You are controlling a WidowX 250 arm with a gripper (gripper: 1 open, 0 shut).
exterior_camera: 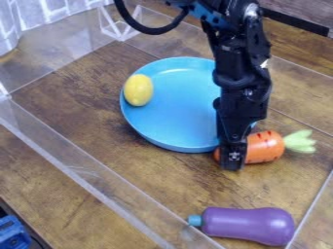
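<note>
My black gripper [229,153] is low at the right edge of the blue plate, over the left end of an orange toy carrot [264,147] with pale green leaves pointing right. Its fingertips overlap the carrot; whether they are closed on it I cannot tell. The blue plate [166,123] holds a yellow egg-shaped object [138,89] at its left side.
A purple toy eggplant [250,225] lies on the wooden surface near the bottom right. A blue item [11,234] is at the bottom left corner, beyond a clear edge. The wood left of the plate is bare.
</note>
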